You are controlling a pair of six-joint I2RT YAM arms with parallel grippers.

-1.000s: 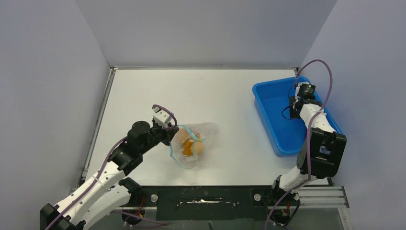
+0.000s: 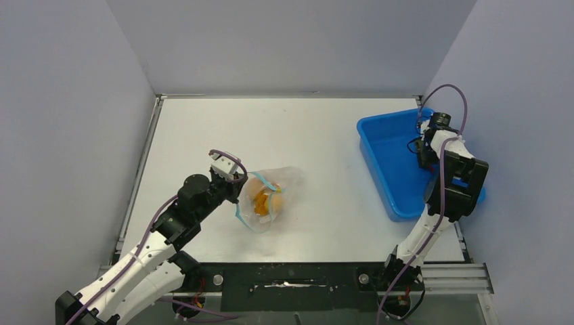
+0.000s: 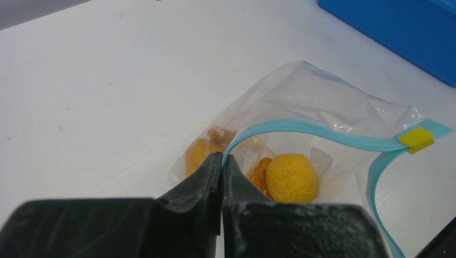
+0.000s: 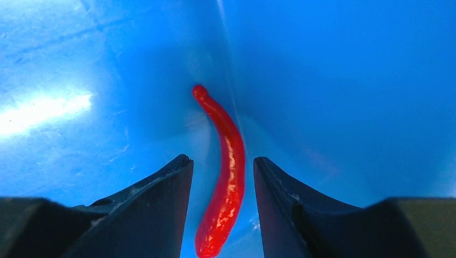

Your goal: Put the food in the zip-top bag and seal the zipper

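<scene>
The clear zip top bag stands gaping on the table, its blue zipper strip parted and a yellow slider at the far corner. Inside lie a round orange food piece and other orange pieces. My left gripper is shut on the blue edge of the bag. A red chili pepper lies on the floor of the blue bin. Over it, my right gripper is open, one finger on each side of the pepper; whether they touch it cannot be told.
The bin's wall rises close beside the pepper. Between bag and bin the white table is clear. Grey walls enclose the area at the back and sides.
In the bin, my right gripper has shifted about, lately a little toward the right wall. The left gripper and the bag have drifted slightly left.
</scene>
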